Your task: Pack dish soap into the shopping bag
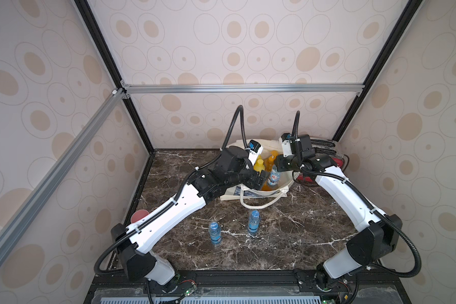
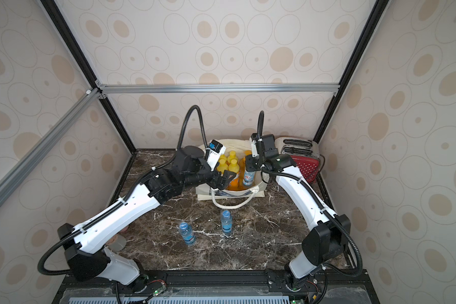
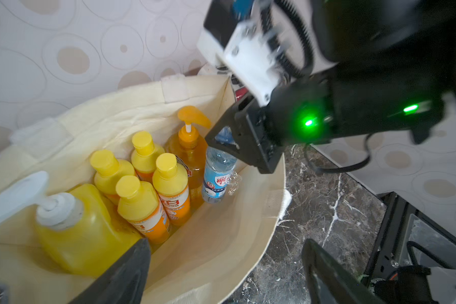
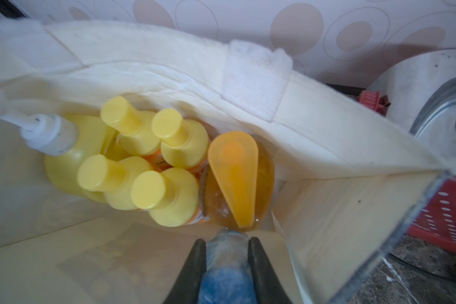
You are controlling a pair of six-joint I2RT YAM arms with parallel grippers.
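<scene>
A cream shopping bag [image 1: 255, 206] stands open at the back of the table. Inside it are several yellow-capped orange bottles [image 3: 173, 188], a large yellow pump bottle [image 3: 86, 230] and an amber pump bottle [image 4: 261, 177]. My right gripper is shut on a clear water bottle [image 3: 219, 167] with a blue-and-white label, held upright within the bag's right part, near its front wall. At the bag's front left rim is my left gripper, its fingers [image 3: 129, 273] wide apart with nothing between them. The right gripper partly hides the held bottle's top.
Two blue water bottles [image 1: 214, 232] [image 2: 226, 221] stand on the table in front of the bag. A red and silver appliance [image 2: 305, 164] is close on the bag's right. A pink item [image 1: 139, 215] lies at the left. Marble surface at front right is clear.
</scene>
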